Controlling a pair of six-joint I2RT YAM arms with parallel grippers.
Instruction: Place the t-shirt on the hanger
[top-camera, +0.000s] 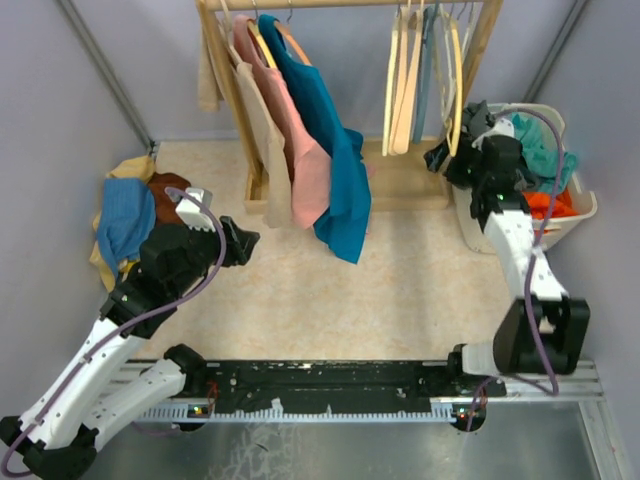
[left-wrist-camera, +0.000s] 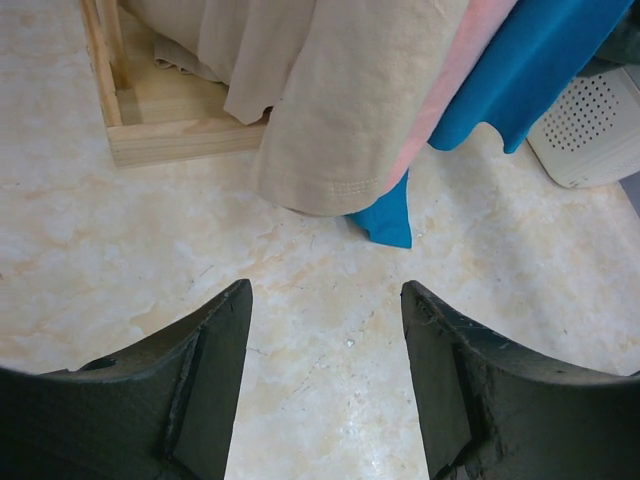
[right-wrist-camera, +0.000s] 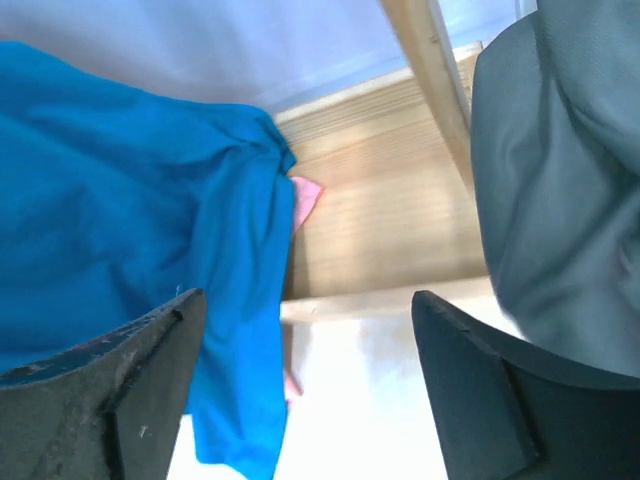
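On the left of the rack hang a beige garment (top-camera: 262, 135), a pink one (top-camera: 305, 160) and a blue one (top-camera: 335, 140). Several empty hangers (top-camera: 402, 90) hang on the right side. My left gripper is open with nothing between its fingers, over bare floor in front of the garments. Beside the rack's right post, near the basket, is my right gripper (top-camera: 440, 160). In the right wrist view its fingers stand apart and empty, the blue garment to the left and a dark grey cloth (right-wrist-camera: 570, 200) to the right.
A white basket (top-camera: 582, 215) at the right holds grey, teal and orange cloths. Blue, mustard and brown cloths (top-camera: 127, 220) lie piled at the far left. The wooden rack base (top-camera: 405, 185) spans the back; the floor before it is clear.
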